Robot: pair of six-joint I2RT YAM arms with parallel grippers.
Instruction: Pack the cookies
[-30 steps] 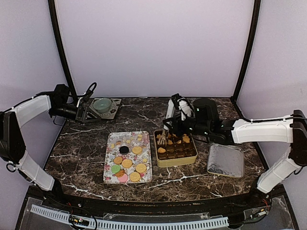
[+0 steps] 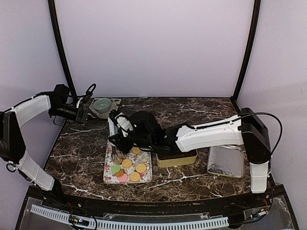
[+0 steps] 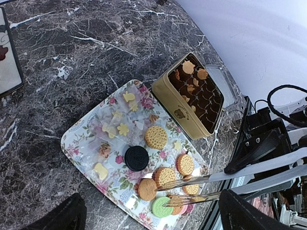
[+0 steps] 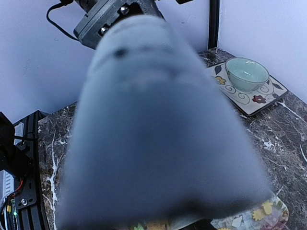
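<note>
A floral tray (image 2: 107,178) left of centre carries several round cookies: tan ones, a green one (image 3: 161,207), a pink one and a black one (image 3: 136,158), plus small yellow flower-shaped pieces. My right gripper (image 2: 120,136) hangs over the tray, shut on grey tongs (image 3: 268,165) with brown slotted ends. Those ends stand apart above the lower cookies; contact cannot be judged. Blurred grey tongs fill the right wrist view and hide the fingers. The tan cookie tin (image 3: 182,112) holds a few cookies in a brown compartment insert. My left gripper (image 2: 88,115) is open and empty, away from the tray.
A green bowl (image 4: 247,74) sits on a patterned square plate (image 4: 254,103) at the back left. The tin's metal lid (image 2: 225,165) lies on the right. My right arm covers part of the tin from above. Marble left of the tray is clear.
My right gripper has swung left with the tongs, from the tin to above the tray. The left arm, tray and tin have stayed put.
</note>
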